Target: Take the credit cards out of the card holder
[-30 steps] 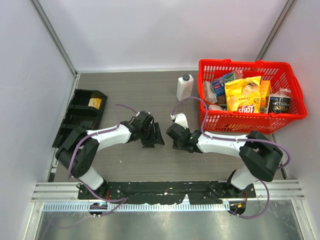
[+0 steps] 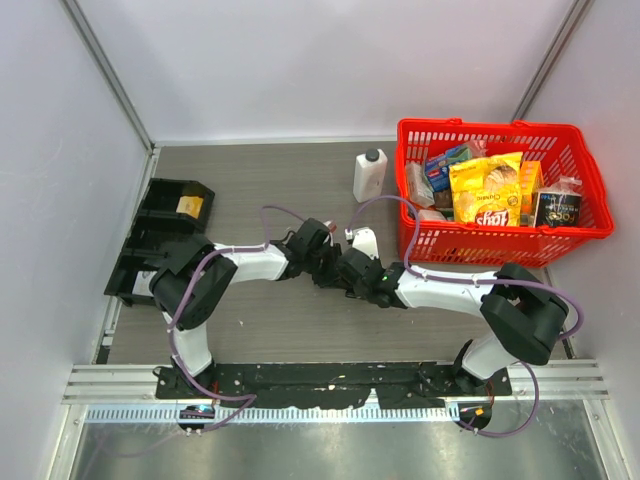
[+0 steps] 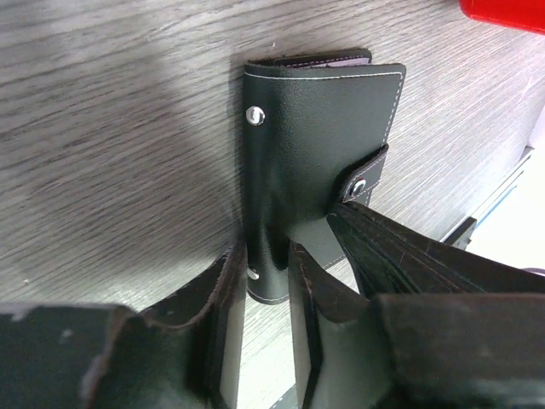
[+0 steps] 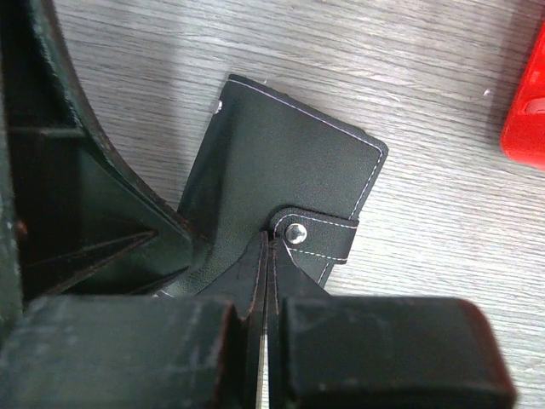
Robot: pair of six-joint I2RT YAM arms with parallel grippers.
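A black leather card holder [image 3: 315, 128] with white stitching lies closed on the table, its strap [image 4: 315, 234] snapped side facing up. A pale lilac edge shows inside its fold in the left wrist view. Over the spine end, my left gripper is partly open, its fingertips apart with the holder's black surface visible between them. My right gripper is shut, its tips at the strap's edge beside the metal snap; whether any leather is pinched cannot be seen. From the top view, both grippers [image 2: 338, 275] meet and hide the holder. No cards are visible outside it.
A red basket [image 2: 510, 240] full of packets stands at the back right. Near it is a white bottle [image 2: 369, 175]. On the left lies a black compartment tray [image 2: 125, 270]. The table between tray and grippers is clear, and the two arms leave little room between them.
My left arm has moved right across the table until its gripper is up against the right one. The right arm has stayed almost still at the holder.
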